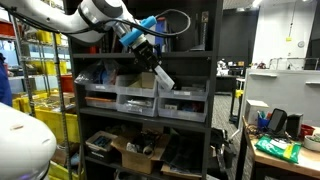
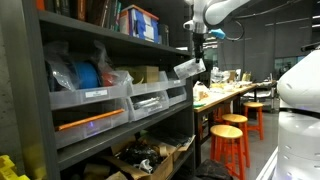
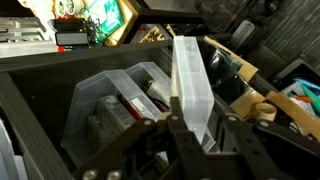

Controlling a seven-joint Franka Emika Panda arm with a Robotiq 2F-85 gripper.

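A white, flat, oblong item (image 1: 164,78) is in my gripper (image 1: 156,67), in front of the middle bins of a shelf rack. In the wrist view the item (image 3: 189,72) sticks out from between the dark fingers of the gripper, which is shut on its near end. That end looks whitish-grey. From the side, in exterior view 2, the item (image 2: 188,68) hangs tilted near the far clear bins, apart from the shelf board below. Whether it touches a bin cannot be told.
Clear bins (image 1: 183,106) line the middle shelf, and one in the wrist view (image 3: 112,105) holds boxes. Books (image 1: 183,35) fill the shelf above. A cardboard box (image 1: 136,158) sits lower down. A table (image 1: 283,150) with tools stands at right.
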